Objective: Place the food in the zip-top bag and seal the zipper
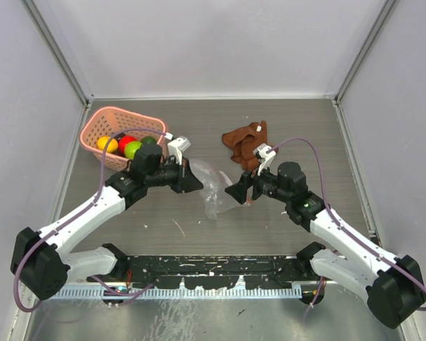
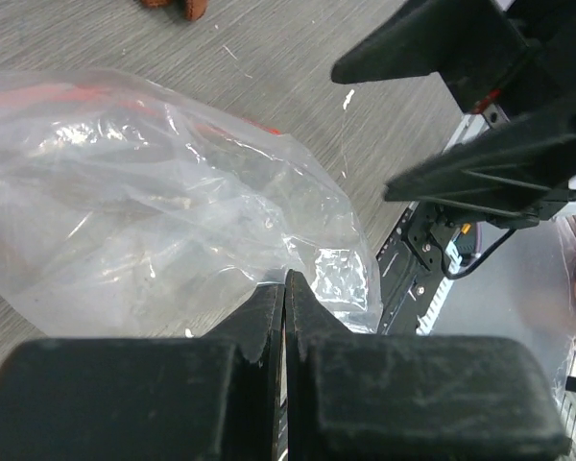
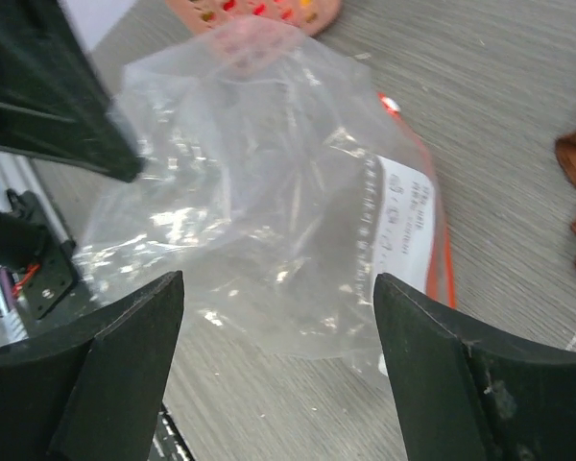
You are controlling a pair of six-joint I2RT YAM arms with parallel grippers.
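Observation:
A clear plastic zip top bag point(image 1: 214, 190) with a red strip and a white label hangs between my two grippers above the middle of the table. My left gripper is shut, its tips meeting at the edge of the bag point(image 2: 173, 221). My right gripper stands open, fingers wide apart, with the bag point(image 3: 288, 192) stretching in front of them. No food shows inside the bag. In the top view, a yellow fruit point(image 1: 107, 144), a red fruit point(image 1: 126, 143) and green ones lie in the basket point(image 1: 121, 114).
The pink basket stands at the back left of the table. A brown cloth point(image 1: 247, 143) lies behind my right gripper point(image 1: 241, 192). The table point(image 1: 192, 234) is bare in front of the bag and at the far right.

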